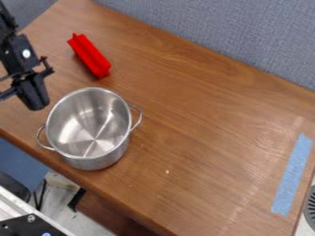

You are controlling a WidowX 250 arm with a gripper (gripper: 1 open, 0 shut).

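A steel pot [99,147] with two loop handles sits on the wooden table near its left front edge. My black gripper [33,95] is at the left, just above and left of the pot, its fingers shut with nothing visible between them. Beyond it lies a red object [90,54], roughly cylindrical.
The wooden table [197,111] is clear in the middle and right. A strip of blue tape [290,175] is on the right. A grey padded wall [222,32] runs along the back. The table's front edge drops off at lower left.
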